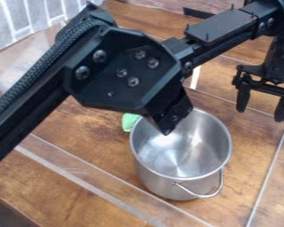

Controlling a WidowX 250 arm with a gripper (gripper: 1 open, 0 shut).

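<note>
A stainless steel pot [180, 160] with a wire handle stands on the wooden surface at bottom centre, empty as far as its inside shows. A small green item [130, 121] lies just behind its upper left rim, partly hidden by the black arm. My gripper [262, 102] is at the right edge, behind and right of the pot and apart from it, fingers spread open with nothing between them.
The large black arm spans the upper left and middle, hiding much of the wooden worktop [50, 177]. A white slatted structure [20, 27] is at top left. Bare wood lies between the pot and the gripper.
</note>
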